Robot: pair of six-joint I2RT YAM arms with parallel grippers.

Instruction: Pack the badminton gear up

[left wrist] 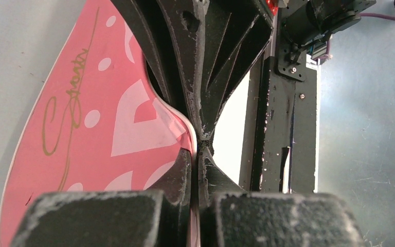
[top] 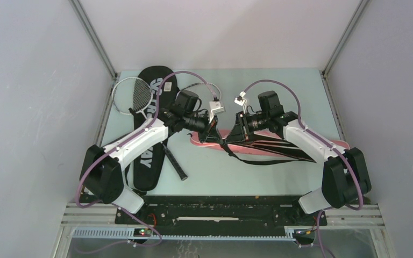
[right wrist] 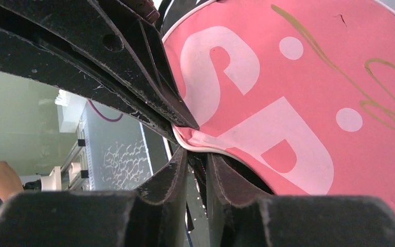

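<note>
A pink racket bag (top: 209, 141) with a black side lies across the middle and right of the table, its opening edge at my grippers' fingertips. My left gripper is shut on that edge; the white piping (left wrist: 192, 128) runs between its fingertips. Right beside it, my right gripper has a narrow gap between its fingers, with dark material showing in the gap. The piped edge (right wrist: 205, 149) of the pink bag crosses at its fingertips. To the left lies a black racket bag (top: 153, 161), with a white-framed racket (top: 123, 97) partly over it.
Another racket's rim (top: 215, 88) shows behind my left arm, and a black handle (top: 176, 164) points toward the front. A black strap (top: 263, 162) trails from the pink bag. The table's front middle (top: 236, 180) is clear.
</note>
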